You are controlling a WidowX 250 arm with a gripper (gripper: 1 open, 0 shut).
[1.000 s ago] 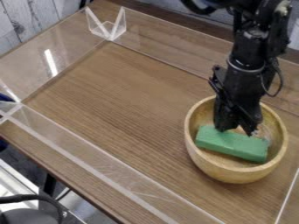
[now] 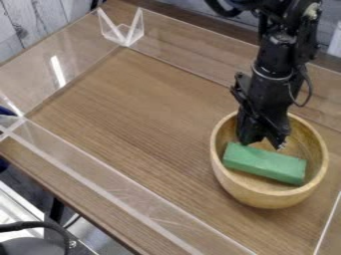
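Note:
A wooden bowl (image 2: 273, 196) sits at the right of the table, with a green rectangular block (image 2: 266, 162) lying inside it. My black gripper (image 2: 253, 137) reaches down from the top right to the back of the bowl, just above and behind the block. It looks shut; its fingertips are dark and small, and nothing shows held between them.
The wooden table (image 2: 127, 110) is clear across its middle and left, with clear plastic panels along the left edge and a clear V-shaped plastic piece at the top left. A dark cable lies at the bottom left corner, beyond the table's edge.
My gripper has shifted very slightly within the back of the bowl. The bowl and green block look nearly unchanged.

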